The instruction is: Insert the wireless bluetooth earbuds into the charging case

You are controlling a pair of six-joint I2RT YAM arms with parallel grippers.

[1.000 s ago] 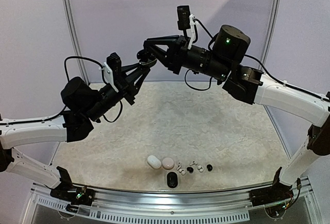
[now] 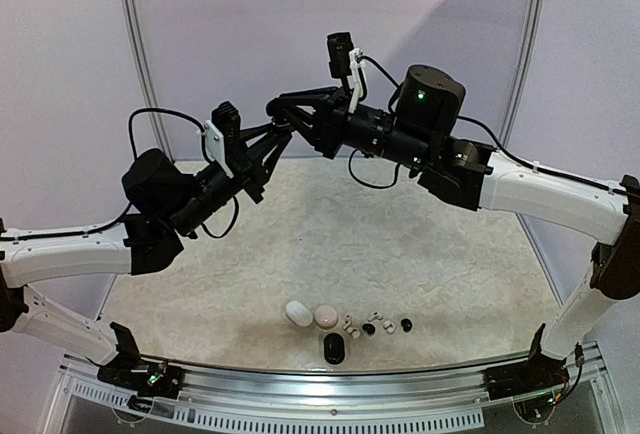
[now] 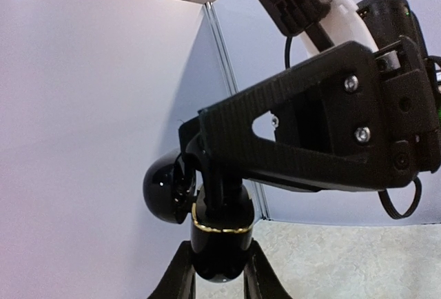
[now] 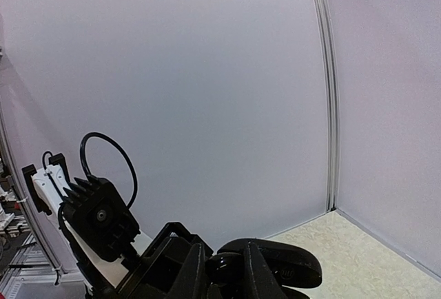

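Observation:
Raised over the back of the table, my left gripper is shut on a glossy black charging case [image 3: 220, 244] with a gold rim, its lid [image 3: 165, 189] raised. My right gripper [image 2: 285, 114] reaches into it from above; in the left wrist view its fingertips are at the case's mouth, and in the right wrist view they stand close together over the dark case [image 4: 282, 264]. Whether an earbud is between them is hidden. On the table lie white earbuds [image 2: 352, 326] and small black earbuds [image 2: 406, 325].
A white case [image 2: 298, 313], a pink case [image 2: 326, 316] and a black case [image 2: 334, 348] stand at the front middle of the table [image 2: 330, 234]. The rest of the tabletop is clear; pale walls enclose it.
My right arm has moved left and slightly down, its fingertips coming onto the case. The left arm has hardly moved; the things on the table are unchanged.

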